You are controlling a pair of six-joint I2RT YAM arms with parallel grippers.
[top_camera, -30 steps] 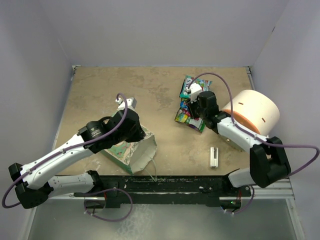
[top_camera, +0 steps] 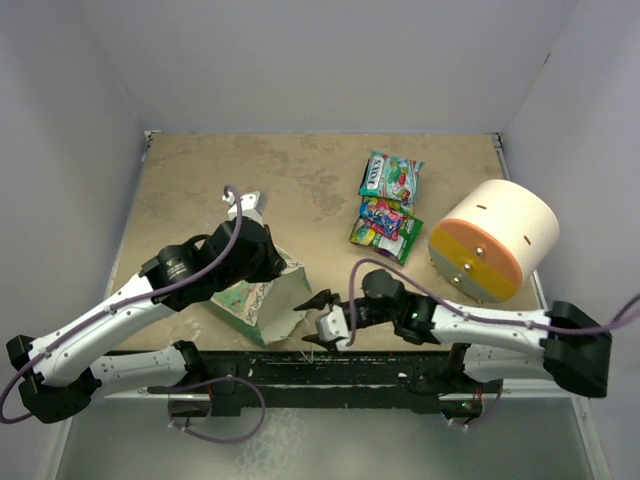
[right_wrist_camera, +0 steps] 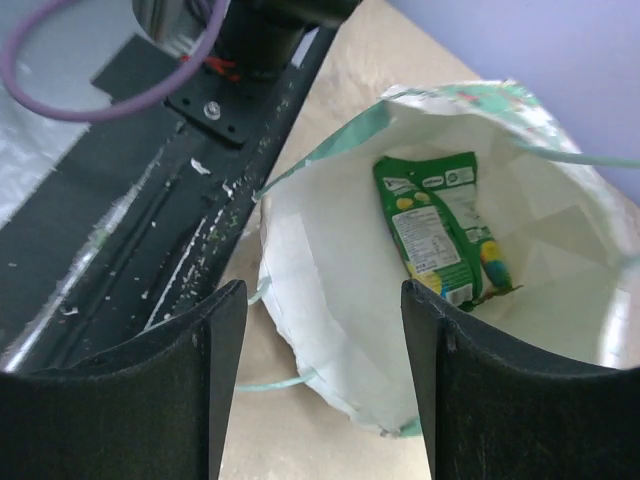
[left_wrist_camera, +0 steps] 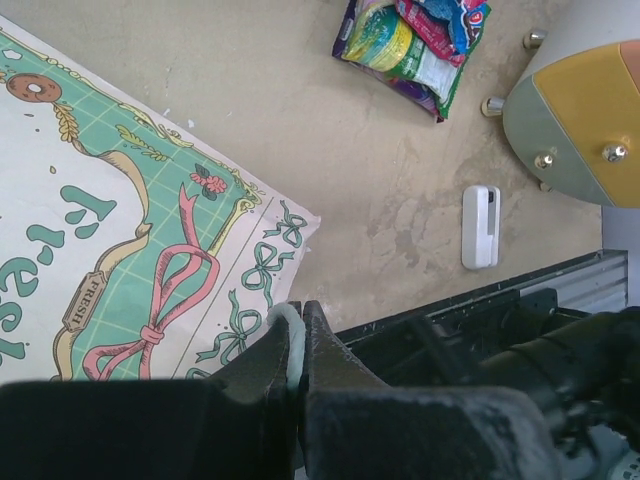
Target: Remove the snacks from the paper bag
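The paper bag [top_camera: 285, 305] lies at the front left, its mouth toward the right. Above it my left gripper is shut, by the bag's corner with a pale handle strand at its tips. My right gripper stands open at the mouth, nothing between its fingers; inside, a green snack packet [right_wrist_camera: 430, 225] shows in the right wrist view. A pile of snack bags [top_camera: 388, 200] lies at the back right of the table.
A cream cylindrical appliance [top_camera: 495, 225] stands on the right. A small white object [left_wrist_camera: 481, 225] lies near the front edge. The back left of the table is clear.
My right arm has swung from the snack pile down and left to the bag's mouth. The left arm has stayed nearly in place.
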